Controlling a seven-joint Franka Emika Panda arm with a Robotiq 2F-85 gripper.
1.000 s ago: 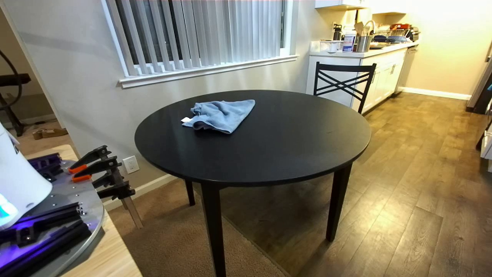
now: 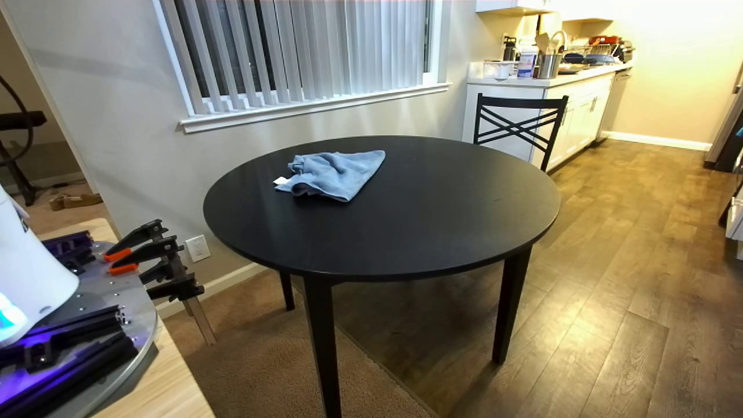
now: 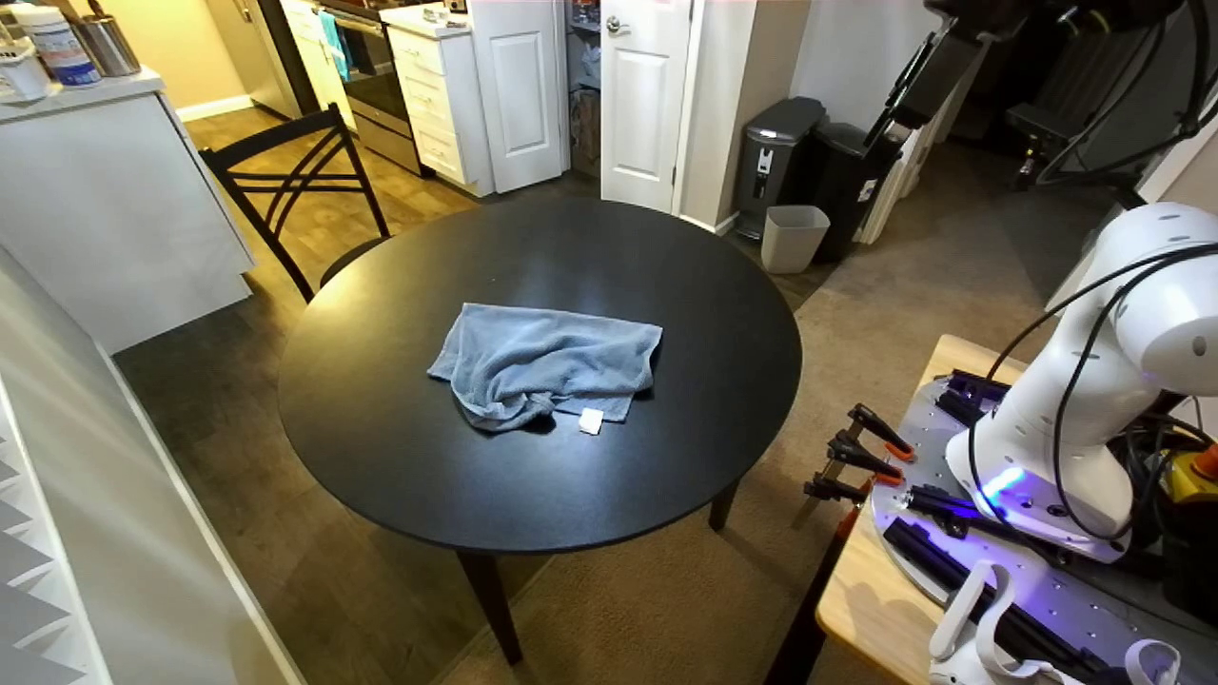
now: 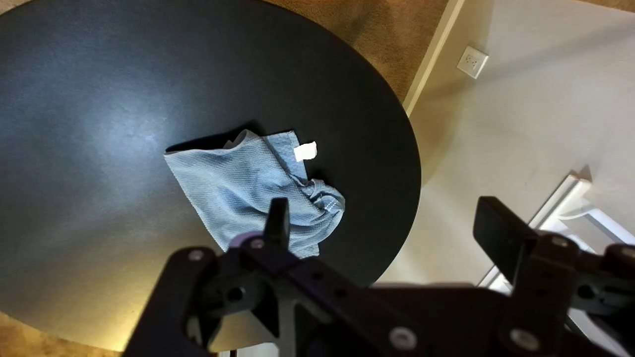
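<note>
A blue cloth (image 2: 338, 174) lies crumpled and partly folded on the round black table (image 2: 446, 209), towards the window side. Its white tag (image 3: 590, 421) sticks out at one edge, beside a bunched corner. From above, the wrist view shows the whole cloth (image 4: 238, 184) except a small part behind a finger. My gripper stands open, its two dark fingers wide apart with nothing held between them. It hangs well above the table, clear of the cloth. In exterior view 2 part of the dark gripper (image 3: 913, 86) shows at the top right, away from the tabletop.
A black chair (image 3: 297, 188) stands at the table's kitchen side. The wall with window blinds (image 2: 313, 49) runs close behind the table. Clamps (image 3: 856, 451) jut from the robot's wooden stand (image 3: 856, 599). Most of the tabletop around the cloth is bare.
</note>
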